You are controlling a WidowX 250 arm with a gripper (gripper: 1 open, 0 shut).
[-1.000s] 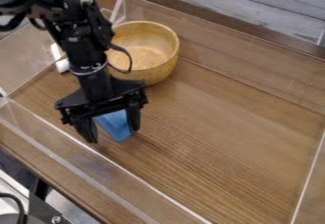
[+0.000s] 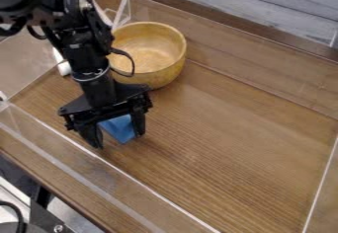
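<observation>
The black gripper (image 2: 114, 128) hangs low over the wooden surface at the left of the camera view, its fingers around a small blue object (image 2: 122, 129). The blue object rests on or just above the wood and is partly hidden by the fingers. I cannot tell whether the fingers press on it.
A yellow bowl (image 2: 156, 49) stands behind the gripper at the top left, with a white item partly hidden at its left. The wooden surface (image 2: 238, 138) is clear to the right and front. A pale wall or board runs along the back right.
The gripper has shifted slightly to the left and its fingers sit a little differently over the blue object, which is a bit more covered now.
</observation>
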